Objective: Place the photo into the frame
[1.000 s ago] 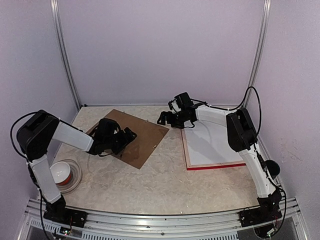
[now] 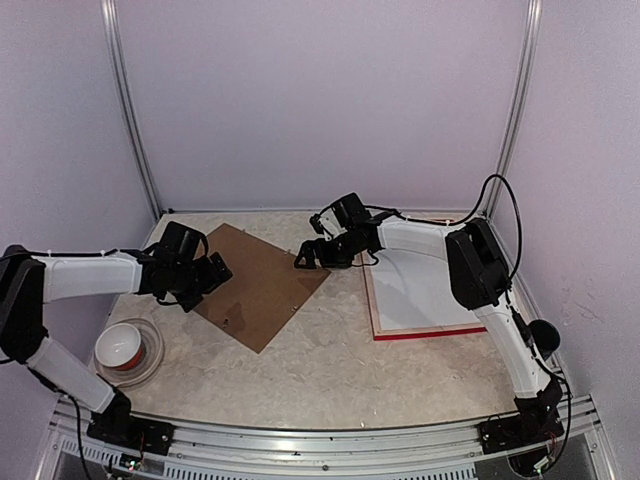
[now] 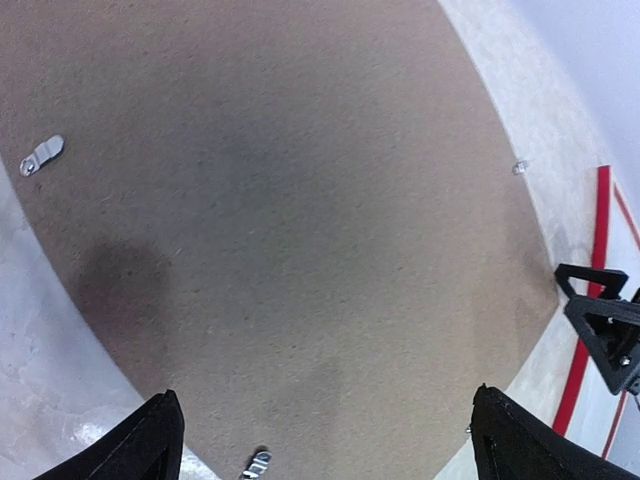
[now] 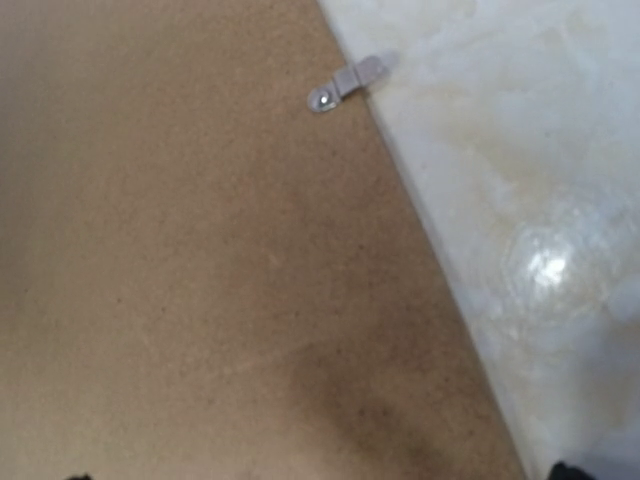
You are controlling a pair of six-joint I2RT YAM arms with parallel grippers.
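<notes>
A brown board [image 2: 262, 290] with small metal clips at its edges lies flat and askew on the left half of the table. A red-edged frame [image 2: 425, 334] with a white inside lies to its right; no picture shows on either. Over the board's left side, my left gripper [image 2: 208, 286] is open, its fingers [image 3: 130, 450] wide apart with only board seen between them. At the board's right corner stands my right gripper [image 2: 311, 257], also open; barely its fingertips [image 4: 572, 471] enter the right wrist view, beside the board's edge. Whether they touch the board, I cannot tell.
A red and white bowl [image 2: 119, 346] sits on a plate [image 2: 150, 368] at the front left. A dark round object [image 2: 543, 336] is at the right edge, near the right arm. The table's front middle is clear.
The brown board has slid a little left and toward the front. Both grippers have shifted left, the left one farther, out toward the board's left side. The red-edged frame has stayed put.
</notes>
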